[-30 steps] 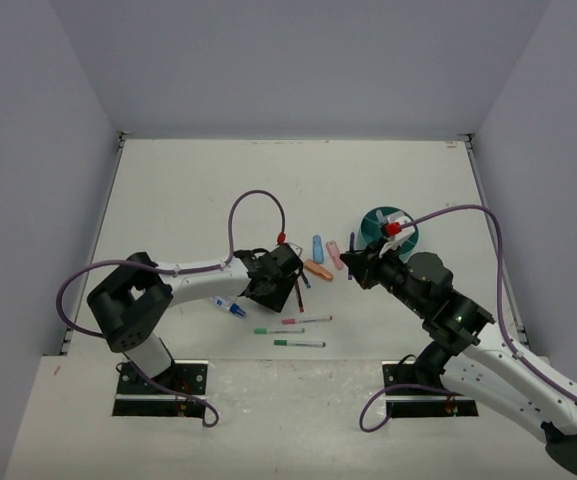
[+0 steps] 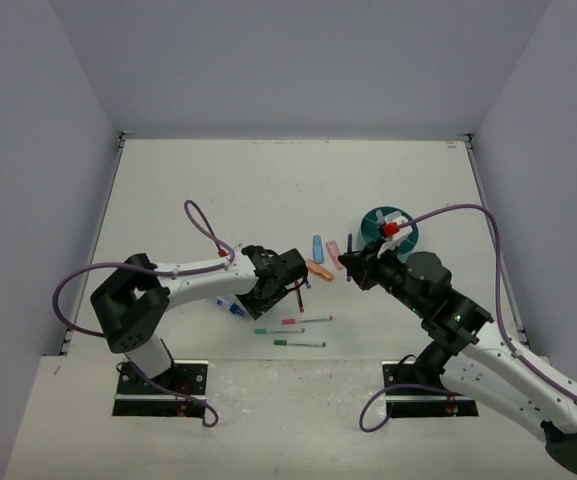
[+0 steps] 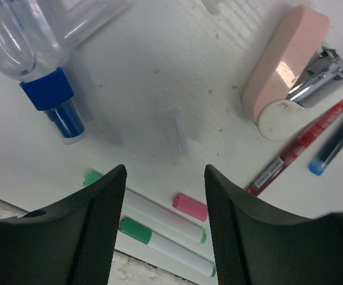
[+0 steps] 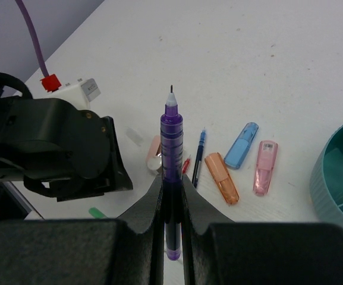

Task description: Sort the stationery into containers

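Observation:
My left gripper is open above the left side of the table, with markers showing between its fingers. Below it lie two green-capped markers (image 3: 162,215) and the pink end of another marker (image 3: 190,206). A clear blue-capped tube (image 3: 47,89) is left of it, while a pink stapler-like item (image 3: 287,65), a red pen (image 3: 302,145) and a blue-tipped pen (image 3: 336,139) are to its right. My right gripper is shut on a purple pen (image 4: 172,139), held upright in the air. Near it stands a teal round container (image 4: 332,193) with dividers.
Blue (image 4: 241,145), orange (image 4: 222,178) and pink (image 4: 265,167) highlighters lie mid-table, left of the container. The left arm (image 4: 58,142) is close to these from the left. Toward the back, the table (image 2: 268,185) is clear.
The left arm's wrist and its cable have swung to the left in the top view, its gripper staying over the same area. The right arm and its purple pen have not visibly moved.

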